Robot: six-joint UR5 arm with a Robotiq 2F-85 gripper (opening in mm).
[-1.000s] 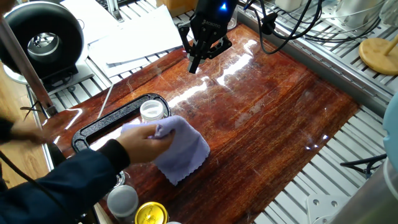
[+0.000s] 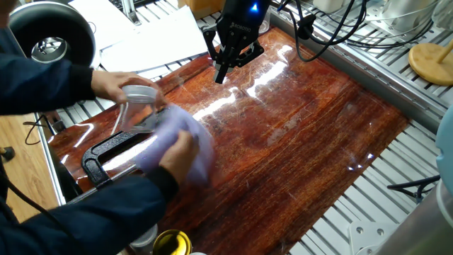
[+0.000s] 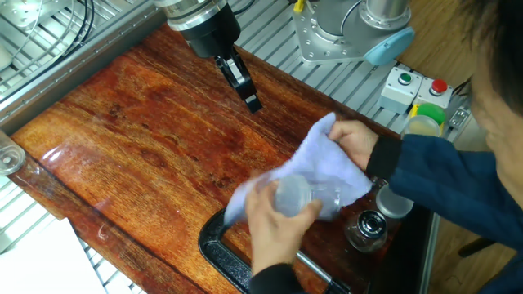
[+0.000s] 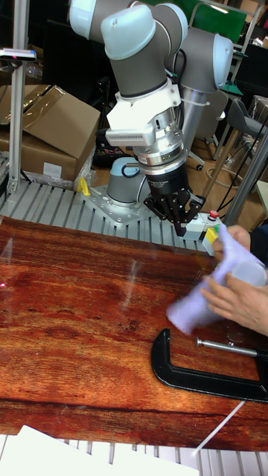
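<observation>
My gripper [image 2: 221, 76] hangs above the wooden tabletop, its fingers together and nothing visible between them. In the second exterior view, the same gripper [image 3: 252, 104] points down over bare wood, apart from the person's hands. A person holds a clear jar [image 2: 140, 110] in one hand and a lilac cloth [image 2: 173, 145] in the other, both blurred. From the other side the cloth [image 3: 306, 175] lies behind and around the jar [image 3: 306, 196], partly hidden by fingers. In the third view the cloth [image 4: 190, 309] is between the hands and out to their left.
A black clamp [image 3: 216, 253] lies at the table edge under the person's hands. Several jars stand nearby, including a glass jar [image 3: 367, 231] and one with a gold lid [image 2: 172, 243]. White paper [image 2: 152, 42] lies beyond the table edge. Much of the tabletop [image 2: 304, 149] is clear.
The person's other hand has reached in and lifted the clear jar from beside the clamp. The cloth has moved toward the jar. My gripper has stayed still.
</observation>
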